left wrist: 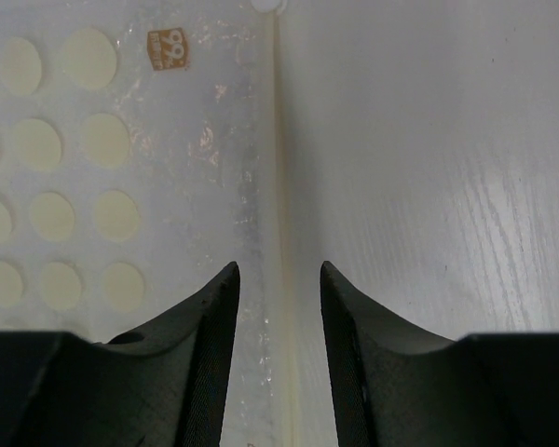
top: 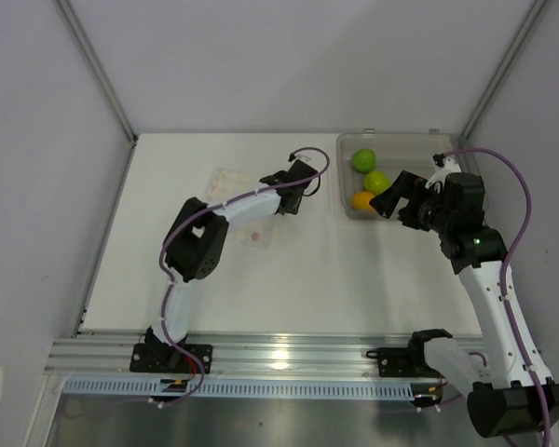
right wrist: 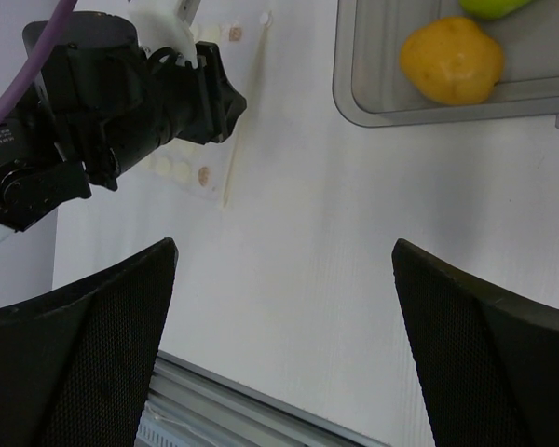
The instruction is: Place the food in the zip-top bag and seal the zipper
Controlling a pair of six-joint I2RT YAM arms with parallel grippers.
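The clear zip top bag (top: 252,235) with pale dots lies flat on the table, partly under the left arm. In the left wrist view its zipper edge (left wrist: 281,372) runs between my left gripper's (left wrist: 279,272) parted fingertips, which do not visibly pinch it. My right gripper (top: 397,194) is open with nothing between its fingers, near the front edge of the grey bin (top: 346,168). That bin holds a green item (top: 364,160), a yellow-green one (top: 376,177) and an orange one (top: 361,201). From the right wrist view, the orange food (right wrist: 452,61) sits close to the bin's corner.
White table (top: 317,279) is bare between the bag and the bin and toward the front. A metal rail (top: 279,341) runs along the front edge. Walls rise at the back and both sides. A small white slider (left wrist: 266,4) shows at the zipper's far end.
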